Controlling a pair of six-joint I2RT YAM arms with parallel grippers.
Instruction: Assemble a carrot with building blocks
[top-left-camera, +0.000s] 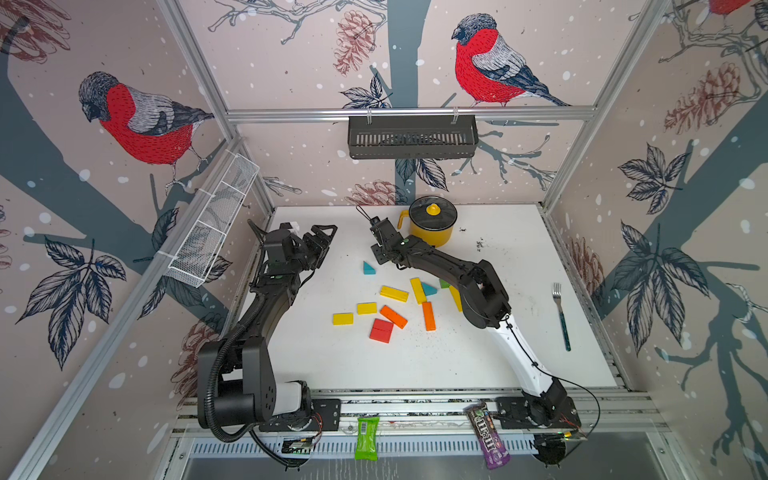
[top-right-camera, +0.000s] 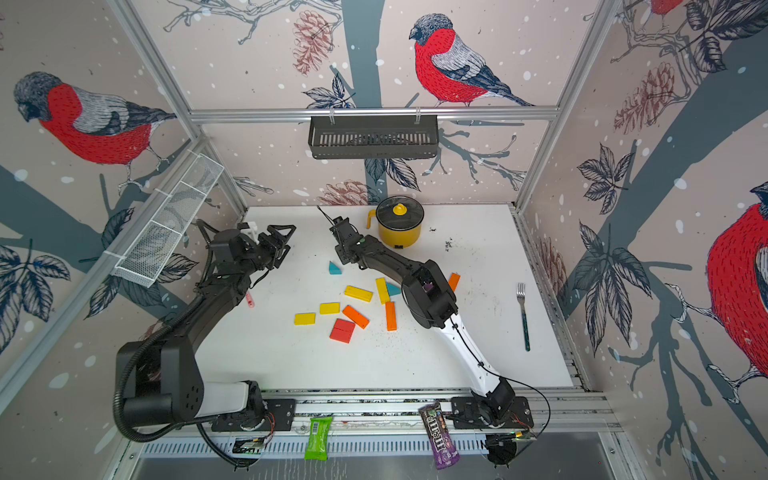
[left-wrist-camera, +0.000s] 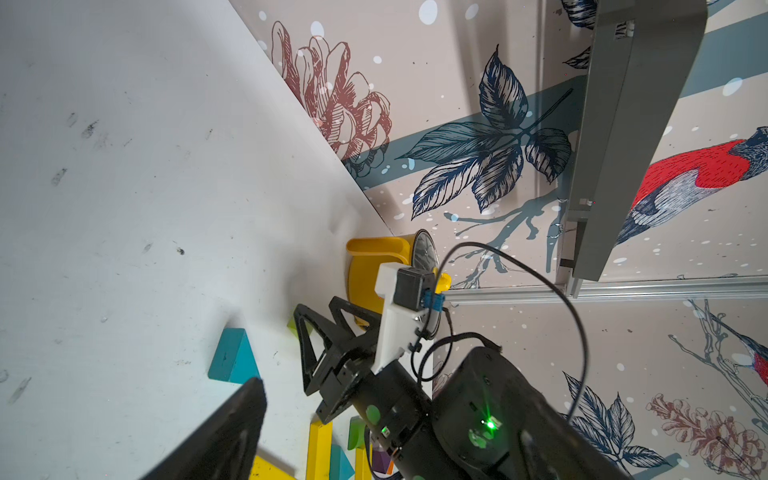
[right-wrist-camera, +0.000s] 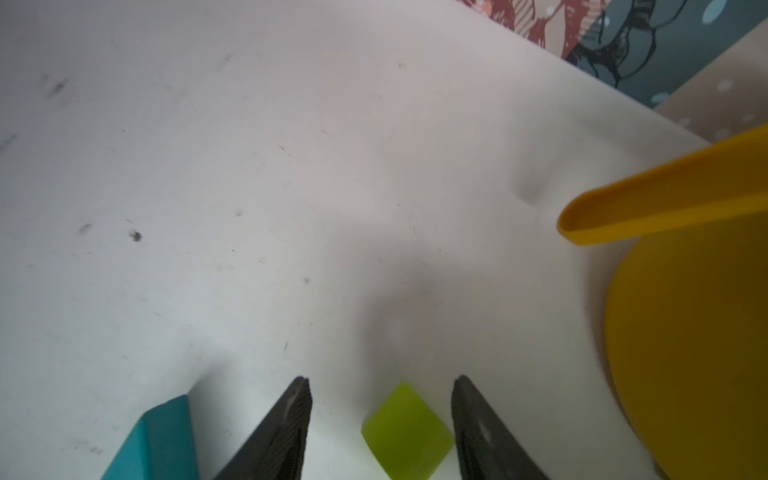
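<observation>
My right gripper (top-left-camera: 382, 252) is over the back middle of the table, left of the yellow pot (top-left-camera: 430, 232); in the right wrist view its open fingers straddle a light green block (right-wrist-camera: 404, 432). A teal triangular block (top-left-camera: 369, 268) lies just in front-left of it. My left gripper (top-left-camera: 318, 240) hangs at the left side, with nothing seen between its blurred fingers. In front lie yellow blocks (top-left-camera: 393, 293), orange blocks (top-left-camera: 429, 316), red blocks (top-left-camera: 381, 330) and another teal block (top-left-camera: 428, 288); more are partly hidden under the right arm.
A fork (top-left-camera: 565, 316) lies at the right. A wire shelf (top-left-camera: 209, 216) is on the left wall and a dark rack (top-left-camera: 412, 140) on the back wall. The table's right stretch is mostly clear.
</observation>
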